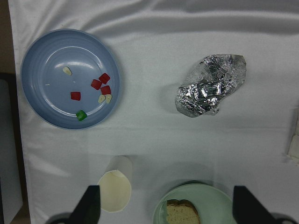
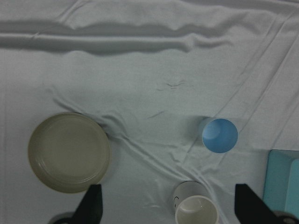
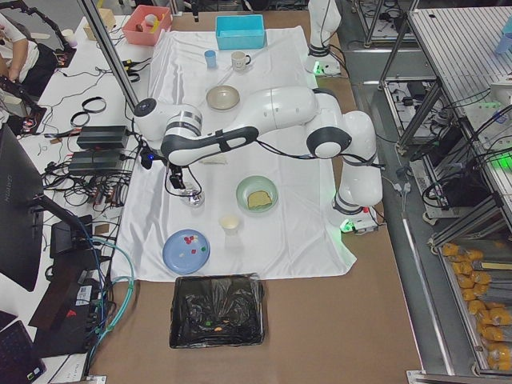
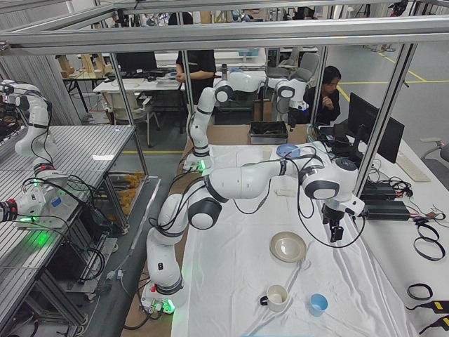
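My left gripper hangs open over the cloth, above a cream cup [image 1: 115, 189] and a green plate [image 1: 212, 203] with a bread slice [image 1: 182, 214]. Beyond them lie crumpled foil [image 1: 210, 86] and a blue plate [image 1: 68, 47] holding small red, green and pale pieces. My right gripper is open above the cloth, near a beige plate [image 2: 69, 151], a white mug [image 2: 196, 210] and a blue cup [image 2: 218, 135]. Nothing shows between either gripper's fingers.
A turquoise bin [image 3: 240, 32] stands at one end of the white cloth [image 3: 280, 240], a black lined tray [image 3: 216, 312] beyond the other. Monitors and cables crowd one side. Much of the cloth between the dishes is clear.
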